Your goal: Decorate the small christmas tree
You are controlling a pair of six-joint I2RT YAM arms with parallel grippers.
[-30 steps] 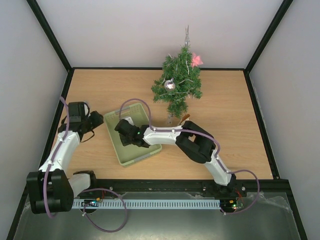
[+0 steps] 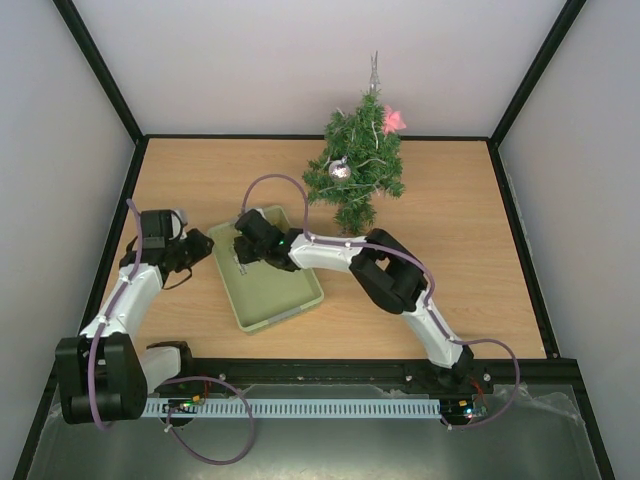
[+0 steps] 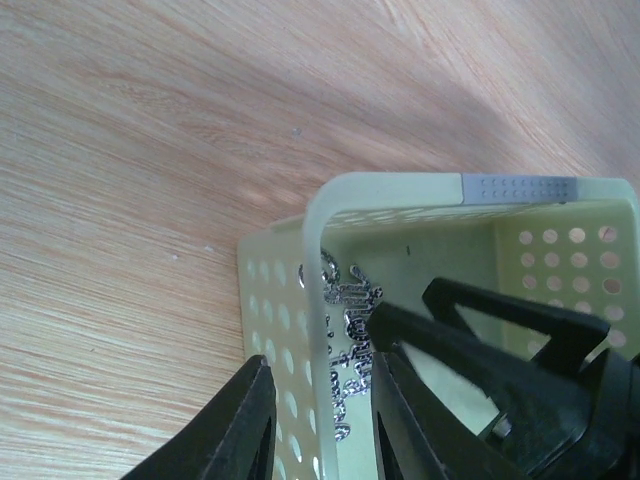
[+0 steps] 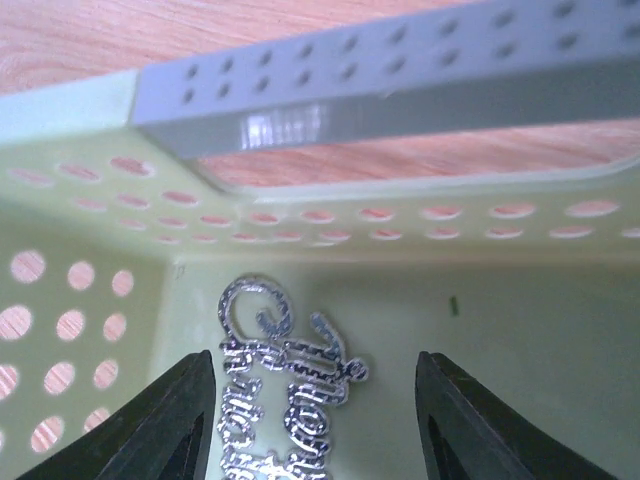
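A small green tree (image 2: 355, 165) stands at the back, bearing a silver ball (image 2: 340, 170) and a pink bow (image 2: 393, 121). In the right wrist view a silver glittery ornament (image 4: 290, 375) with a curled end lies on the floor of the pale green basket (image 4: 560, 330). Above it my right gripper is open, its fingers (image 4: 185, 420) on either side with nothing held. My left gripper hovers at the basket's left rim, open, and its fingers (image 3: 240, 420) are empty. Part of the ornament (image 3: 355, 320) shows past the basket wall in the left wrist view.
The basket (image 2: 265, 325) sits left of the table's middle, its perforated walls and raised rim close around my right gripper. Bare wooden table (image 2: 460, 250) lies to the right, clear of objects. Purple cables loop over both arms.
My right gripper moved towards the back of the basket. The left arm shifted slightly right.
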